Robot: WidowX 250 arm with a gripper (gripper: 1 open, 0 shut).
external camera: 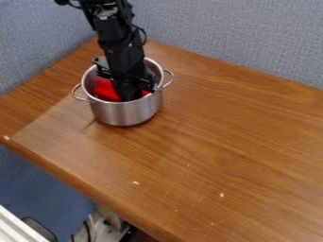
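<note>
A steel pot (124, 112) with two side handles stands near the left part of the wooden table. A red object (106, 89) lies inside it. The black gripper (127, 87) reaches down from above into the pot beside the red object. Its fingertips are hidden or too dark to tell how they stand or whether anything is between them.
The wooden table (228, 151) is bare to the right and front of the pot. Grey padded walls (240, 38) border the back and left. The table's front-left edge drops to a blue floor with a white frame and cables.
</note>
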